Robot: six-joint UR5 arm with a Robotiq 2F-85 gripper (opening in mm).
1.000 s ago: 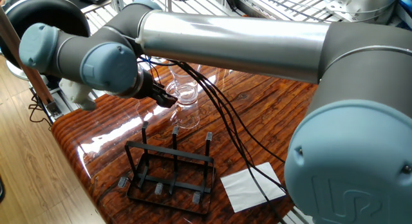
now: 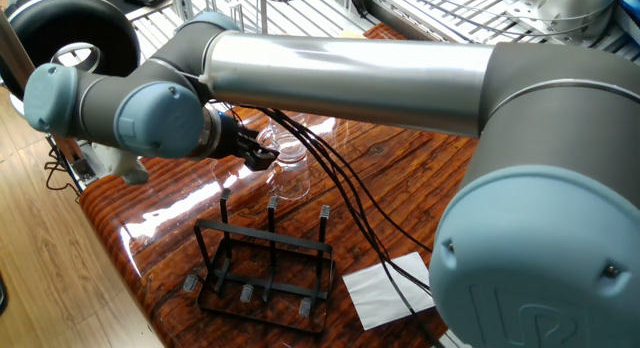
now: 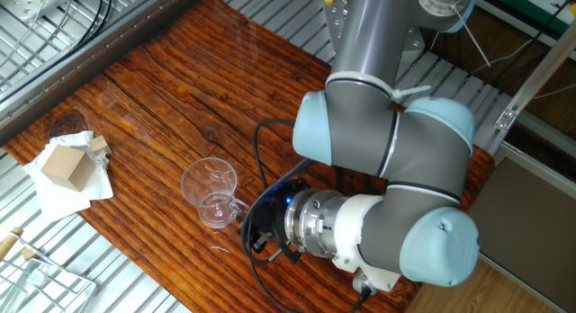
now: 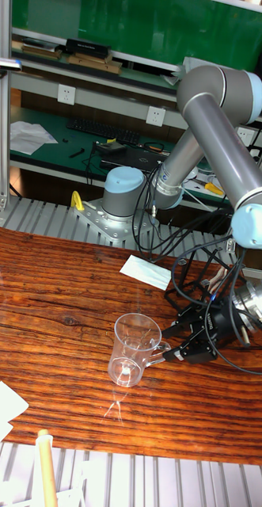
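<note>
A clear measuring-cup-like vessel (image 4: 136, 333) with a side handle (image 4: 159, 351) stands on the wooden table. It also shows as a transparent cup (image 3: 209, 180) in exterior view 2, and faintly as clear glass (image 2: 290, 148) in exterior view 1. My black gripper (image 4: 168, 344) is low over the table on the handle side, its fingertips close to the handle. The two fingers look apart in exterior view 3, so the fingers seem open. Whether either finger touches the handle cannot be made out. Cables partly cover the gripper (image 3: 245, 225) in exterior view 2.
A black metal rack (image 2: 265, 273) stands near the gripper, beside a white sheet (image 2: 390, 290). A wooden block (image 3: 68, 167) and a smaller one (image 3: 99, 145) are by the table edge on white paper (image 3: 54, 189). Loose black cables hang from the arm. Much of the tabletop is bare.
The arm has shifted slightly left and the gripper a little to the right and down in exterior view 1. The cup and rack look unmoved.
</note>
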